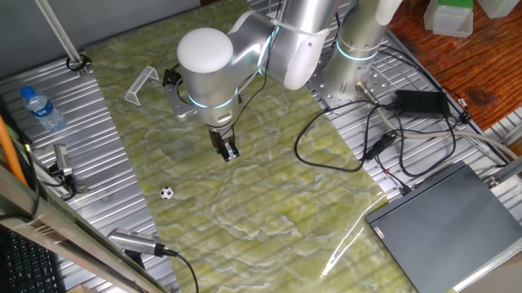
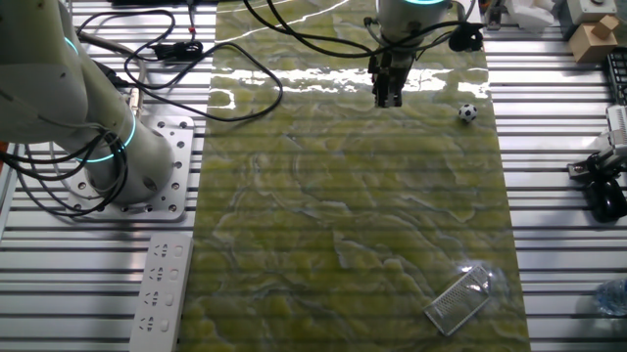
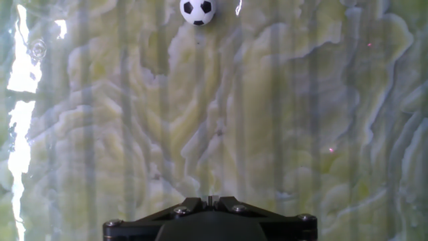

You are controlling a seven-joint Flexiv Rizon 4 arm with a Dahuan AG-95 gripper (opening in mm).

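A small black-and-white soccer ball (image 1: 166, 193) rests on the green marble-patterned mat (image 1: 269, 212), near its left edge. The wrist view has the ball (image 3: 198, 11) at its top edge, well ahead of the fingers. My black gripper (image 1: 231, 153) hangs over the mat, apart from the ball and nearer the robot base. At the bottom of the wrist view the two fingertips of the gripper come together, and nothing shows between them. In exterior view 2 the ball (image 2: 467, 112) lies to the right of the gripper (image 2: 388, 100).
A white frame-like object (image 1: 142, 85) stands on the mat behind the arm; exterior view 2 shows this white object (image 2: 458, 299) too. Black cables (image 1: 330, 163) loop over the mat's right edge beside a laptop (image 1: 449, 224). Most of the mat is bare.
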